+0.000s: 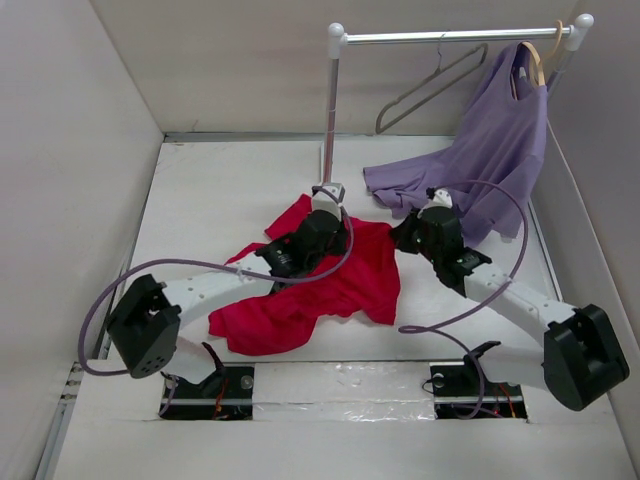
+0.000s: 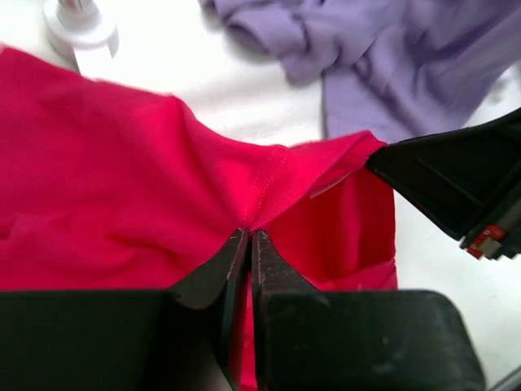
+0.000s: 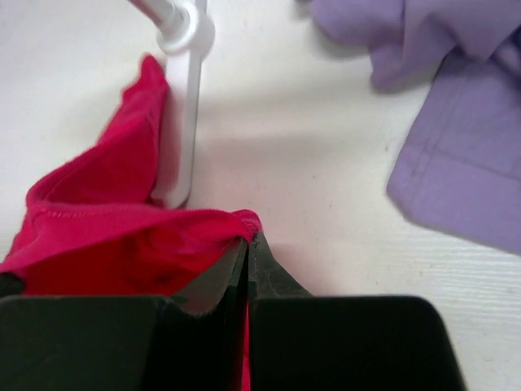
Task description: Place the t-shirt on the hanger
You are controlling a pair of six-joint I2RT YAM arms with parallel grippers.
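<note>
The red t-shirt [image 1: 280, 320] lies crumpled on the white table. My right gripper [image 1: 400, 235] is shut on a raised edge of its fabric, seen at the fingertips [image 3: 248, 269] in the right wrist view. My left gripper [image 1: 330, 225] hovers over the shirt; in the left wrist view its fingertips [image 2: 242, 248] are shut over red cloth, and I cannot see anything clearly held between them. An empty grey hanger [image 1: 430, 85] hangs from the rail [image 1: 460, 34] above and behind both arms.
A purple garment [image 1: 490, 150] hangs on a wooden hanger at the right, its lower part spread on the table behind my right gripper. The rack's left post [image 1: 331, 110] stands just behind the shirt. The table's left part is clear.
</note>
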